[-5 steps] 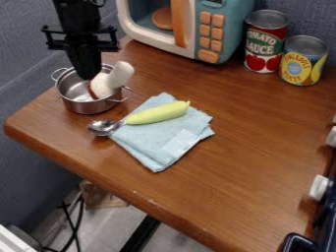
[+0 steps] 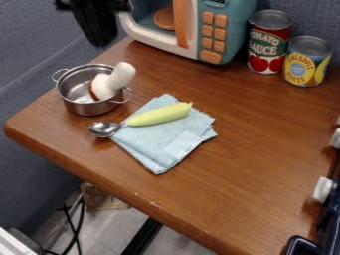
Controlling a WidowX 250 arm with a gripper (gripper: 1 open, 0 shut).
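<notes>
A dark gripper (image 2: 93,22) hangs at the top left, above and behind a small steel pot (image 2: 76,98), blurred and cut off by the frame edge, so whether it is open or shut is hard to read. In the pot is a pale cylindrical item (image 2: 117,77) with a reddish piece near it. Right of the pot, a pale blue cloth (image 2: 163,150) lies folded with a yellow-green corn-like item (image 2: 161,115) on it and a metal spoon (image 2: 107,128) at its left edge.
A toy microwave (image 2: 220,35) stands at the back, with a tomato sauce can (image 2: 267,45) and a yellow can (image 2: 307,68) to its right. White-knobbed dark object at the right edge. The wooden table (image 2: 246,169) is clear at centre right and front.
The gripper has risen from just above the pot to the top edge of the view. The pot and other items look unchanged.
</notes>
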